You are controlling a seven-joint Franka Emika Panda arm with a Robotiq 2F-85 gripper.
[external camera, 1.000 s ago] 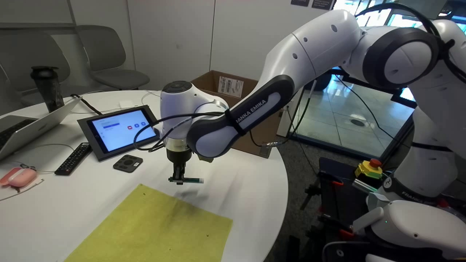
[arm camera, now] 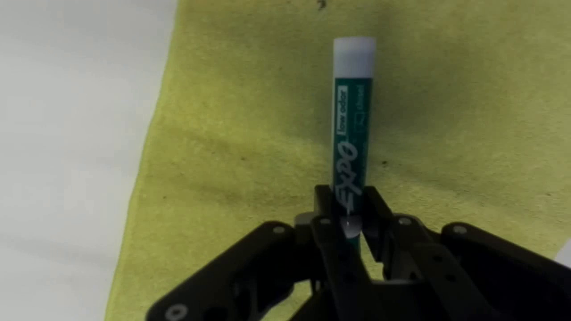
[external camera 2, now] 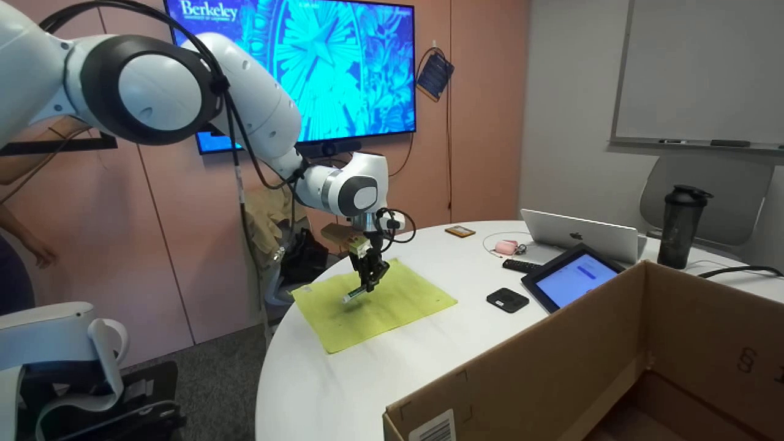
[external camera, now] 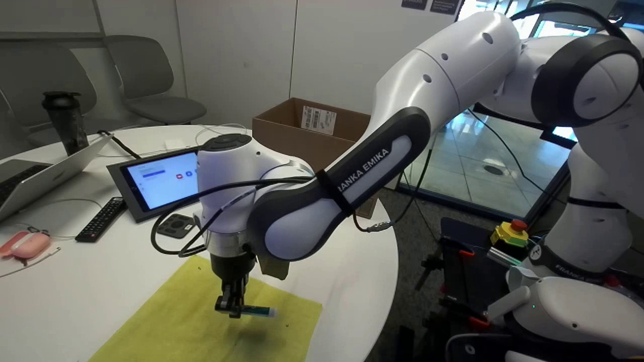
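A green Expo marker [arm camera: 350, 123] with a white end is held in my gripper, its fingers shut on it near the lower end of the label. It points away from the fingers, up the wrist view. Beneath it is the yellow cloth [external camera: 181, 307], spread flat on the white table. In exterior view 1 the marker [external camera: 258, 311] sticks out to the right of the gripper [external camera: 232, 308], above the cloth. Exterior view 2 has the marker [external camera 2: 354, 294] over the cloth [external camera 2: 397, 316] as well, a shadow below it.
An open cardboard box [external camera: 314, 129] stands at the table's back edge. A tablet [external camera: 160, 181], a black puck-like device [external camera: 175, 225], a remote [external camera: 101, 219], a pink case [external camera: 30, 245], a laptop [external camera 2: 584, 235] and a dark bottle [external camera 2: 683, 228] lie or stand beyond the cloth.
The arm has carried the marker from over bare white table beyond the cloth to above the cloth, nearer exterior view 1's camera. The cloth and other objects have stayed put.
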